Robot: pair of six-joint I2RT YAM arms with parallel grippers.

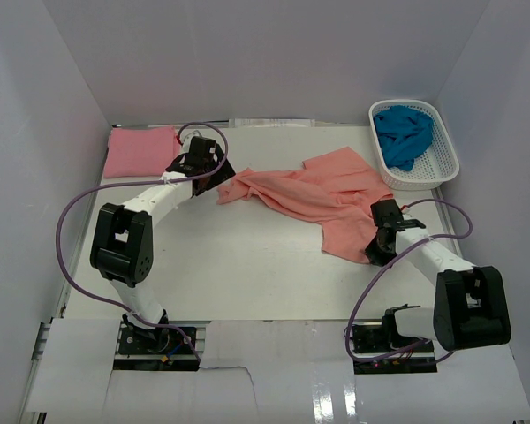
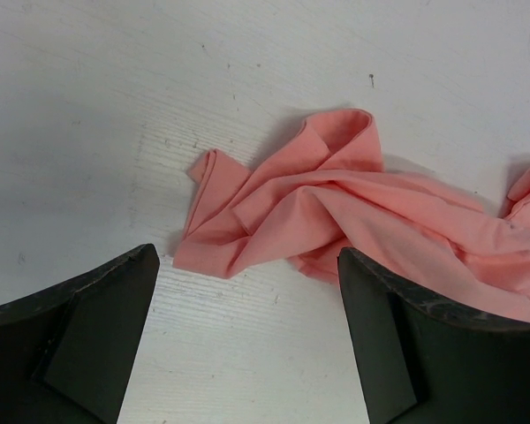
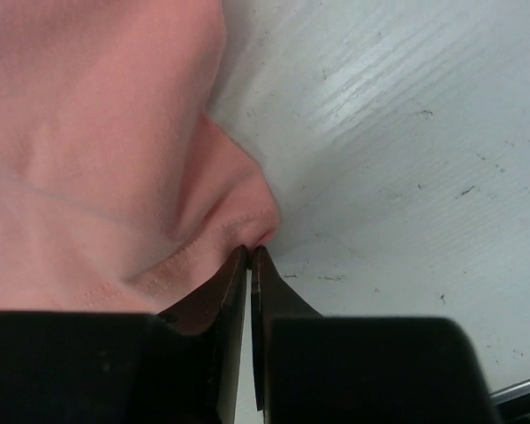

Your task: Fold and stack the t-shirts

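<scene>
A salmon t-shirt point(image 1: 309, 190) lies rumpled and spread across the table. My right gripper point(image 1: 374, 256) is down at its front right corner; the right wrist view shows the fingertips point(image 3: 246, 261) shut on the edge of the cloth. My left gripper point(image 1: 218, 179) hangs open above the table at the shirt's left end, whose bunched folds point(image 2: 283, 212) lie between and beyond the fingers in the left wrist view, untouched. A folded pink t-shirt point(image 1: 140, 152) lies flat at the back left, partly behind the left arm.
A white basket point(image 1: 435, 168) holding blue cloth point(image 1: 402, 134) stands at the back right. The table point(image 1: 230, 265) is bare across its front. Grey walls border the back and both sides.
</scene>
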